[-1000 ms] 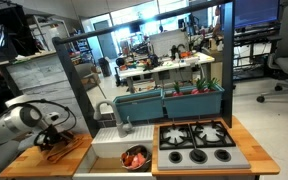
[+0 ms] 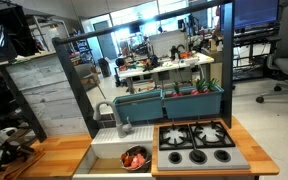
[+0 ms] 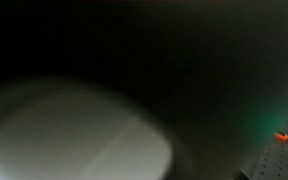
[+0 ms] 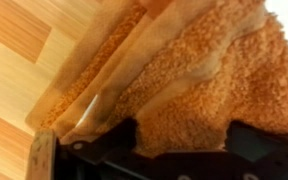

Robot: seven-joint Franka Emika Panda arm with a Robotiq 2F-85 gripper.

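Note:
An orange-brown towel with flat woven bands fills most of the wrist view, rumpled over the wooden counter. Low in that view my gripper is open, its two dark fingers spread apart against the towel's fabric. Whether any cloth lies well inside the fingers cannot be made out. In exterior view 1 the arm and the towel are at the far left end of the counter, small and partly dark. Exterior view 2 is mostly blocked by a blurred pale shape.
Right of the counter's wooden part is a white sink, with a metal pot holding red items. Farther right stands a stove. Blue bins line the back. Bare wood shows between towel and sink.
My arm has drawn back to the left. The towel has shifted left too, leaving bare counter where it lay about a second ago.

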